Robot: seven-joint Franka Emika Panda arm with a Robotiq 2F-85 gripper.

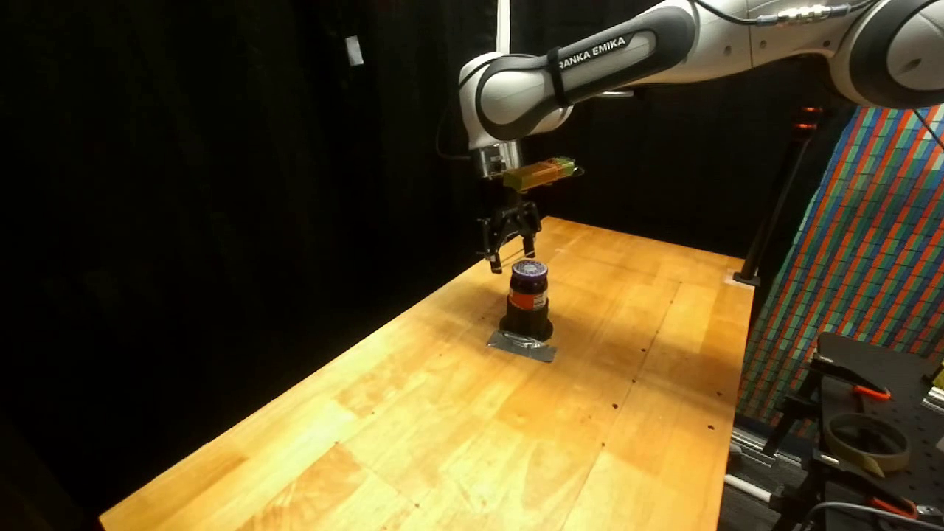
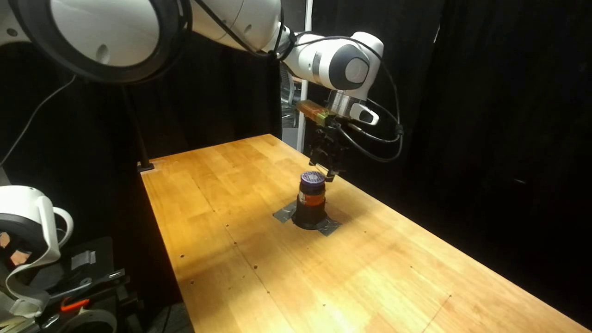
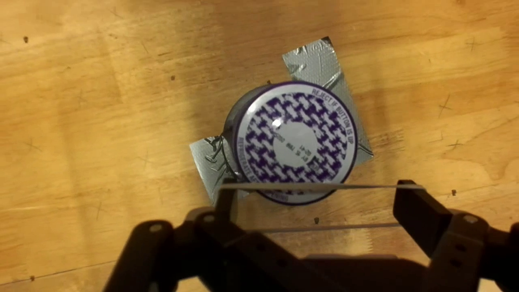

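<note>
A dark jar with an orange label stands upright in a black holder on the wooden table. Its purple-and-white patterned lid is on and faces up in the wrist view. Above and just behind the jar hangs my gripper, its fingers wide apart and empty. Thin bands stretch between the two fingers, and one crosses over the near edge of the lid in the wrist view. In that view the lid lies ahead of the fingertips rather than centred between them. No contact with the jar shows.
Grey tape strips lie at the holder's base, on both sides. The rest of the table is bare. Beyond the table's side, a black cart carries a roll of tape and clamps.
</note>
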